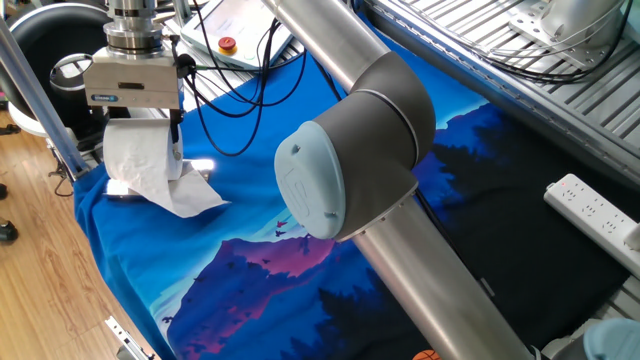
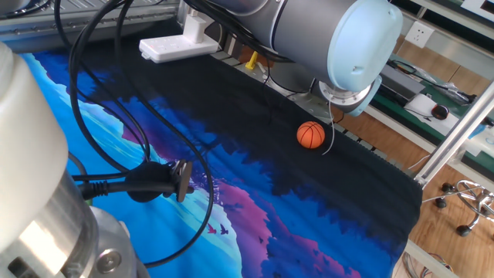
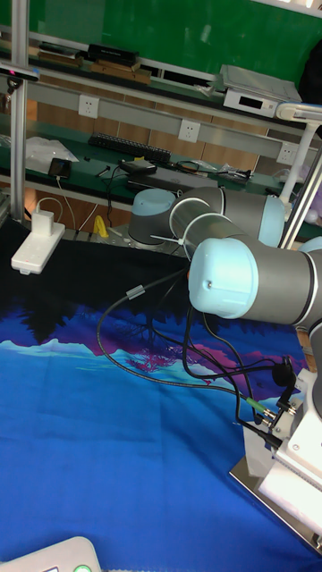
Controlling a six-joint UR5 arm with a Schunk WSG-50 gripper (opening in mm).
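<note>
A white paper roll point(image 1: 140, 158) with a loose sheet point(image 1: 195, 192) trailing to its right is at the left of the table in exterior view 1. Right above it, my gripper point(image 1: 142, 132) points down, its dark right finger point(image 1: 176, 128) beside the roll's end. The other finger is mostly hidden, so whether the fingers press on the roll does not show. Beneath the roll lies a flat, shiny metal-edged object point(image 3: 272, 507). Exterior view 3 shows the white roll point(image 3: 293, 484) partly cut off at the right edge.
An orange toy basketball point(image 2: 310, 135) lies on the dark part of the printed cloth. A white power strip point(image 1: 595, 208) is at the table's side. Black cables point(image 1: 262, 95) loop from the gripper. Much of the blue cloth point(image 3: 123, 448) is bare.
</note>
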